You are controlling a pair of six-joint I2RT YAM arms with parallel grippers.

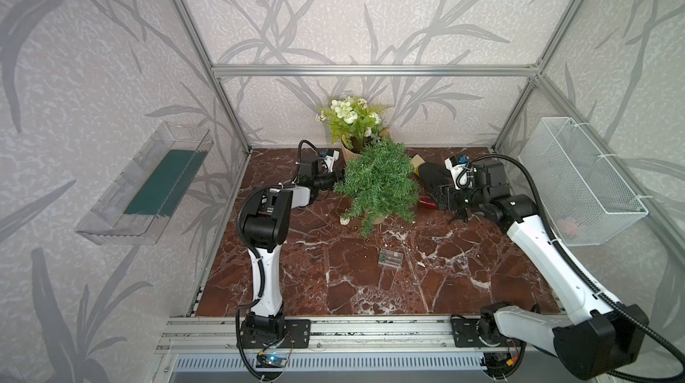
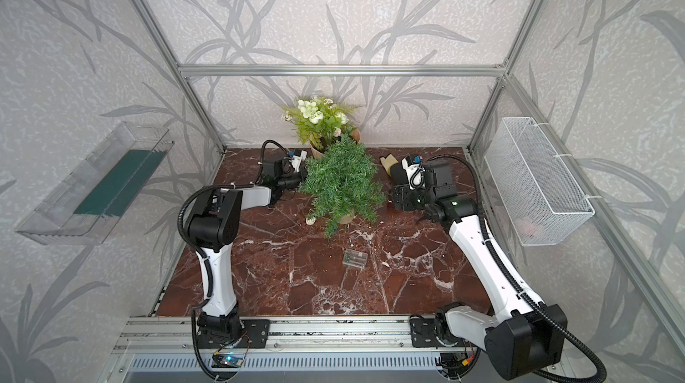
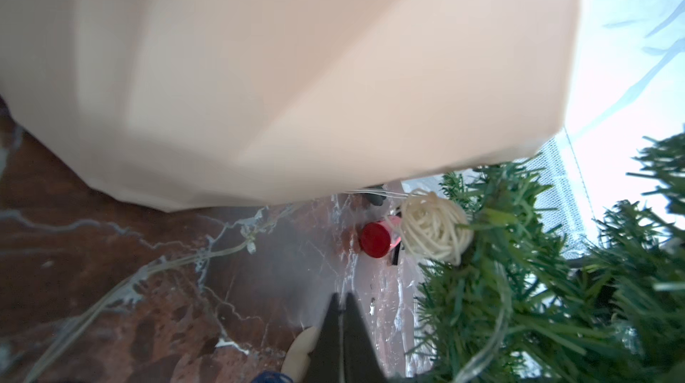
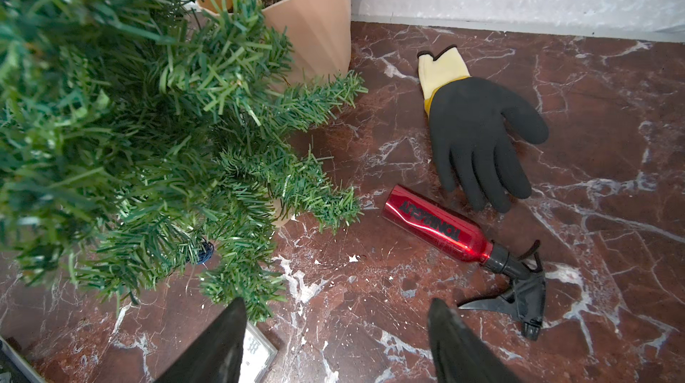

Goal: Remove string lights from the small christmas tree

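The small Christmas tree stands mid-table in front of the flower pot. In the left wrist view a coiled pale string-light bundle sits against the branches, with thin wires nearby. My left gripper is shut low beside the tree and pot, nothing visible between its fingers. My right gripper is right of the tree, part open with nothing between its fingers, above the table.
A work glove and red spray bottle lie right of the tree, a small clear box in front. A mesh basket and clear bin hang at the sides.
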